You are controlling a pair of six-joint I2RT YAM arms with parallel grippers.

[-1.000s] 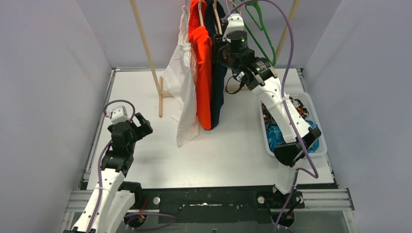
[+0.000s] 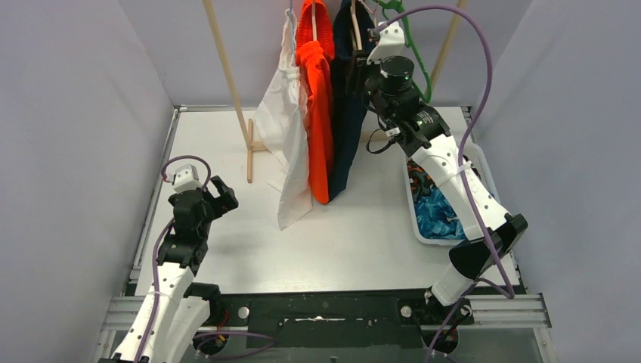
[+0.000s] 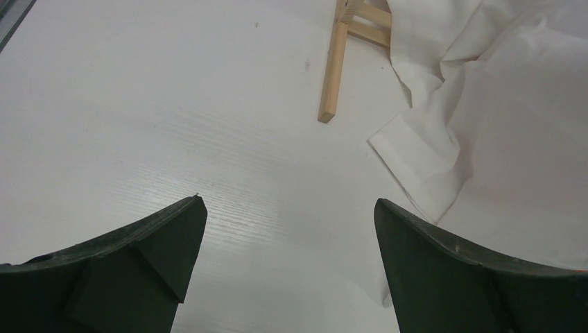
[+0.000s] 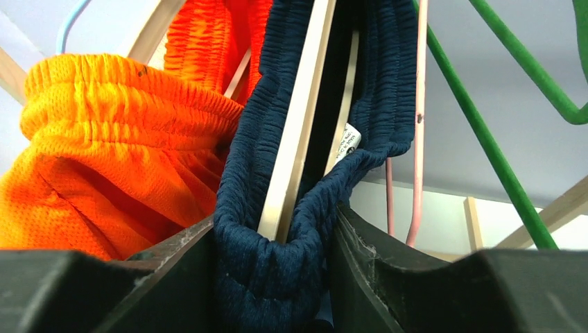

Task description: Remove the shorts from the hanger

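Observation:
Navy shorts [image 2: 347, 136] hang from a wooden hanger [image 4: 291, 139] at the top centre of the top view. My right gripper is shut on their ribbed waistband, which is stretched round the hanger's wooden bar. Beside them hang orange shorts [image 2: 316, 121] and white shorts [image 2: 283, 136]. My left gripper [image 2: 223, 193] is open and empty, low over the table to the left of the hanging clothes.
A white basket [image 2: 416, 227] holding blue and patterned cloth stands on the right, under the right arm. Green hangers [image 4: 471, 118] hang right of the navy shorts. The table's front middle [image 2: 325, 257] is clear.
My right gripper has moved to the right and a little upward in the top view, shifting the navy shorts with it. The left arm has not moved.

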